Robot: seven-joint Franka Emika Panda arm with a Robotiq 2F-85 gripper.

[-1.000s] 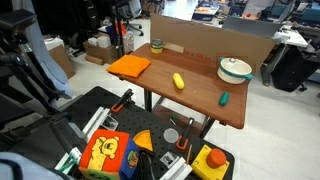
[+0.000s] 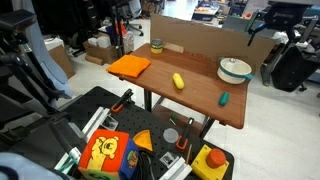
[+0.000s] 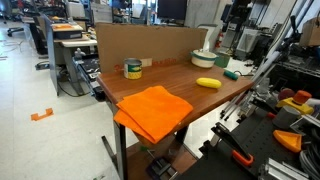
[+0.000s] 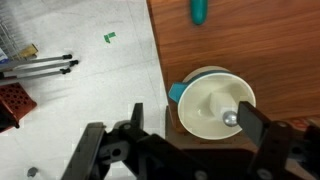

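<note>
My gripper is open, its two black fingers wide apart at the lower edge of the wrist view. Between and beyond them is a white pot (image 4: 193, 113) with teal handles, seen from above. Inside its outline shows a small white piece (image 4: 220, 103) with a grey end; what it is I cannot tell. The pot (image 2: 234, 70) rests near the table's back right corner, and the arm hangs above that end, apart from it. Nothing shows in my grip. A dark teal object (image 4: 198, 11) lies on the table near the pot.
A yellow object (image 2: 178, 81) lies mid-table (image 2: 200, 96). An orange cloth (image 2: 128, 65) and a can (image 3: 133, 68) are at the other end. A cardboard panel (image 2: 200, 40) stands along the back. Bare wood separates these things.
The arm has come into exterior view 1 from the top right and moved lower, above the pot's end of the table. The things on the table have not moved.
</note>
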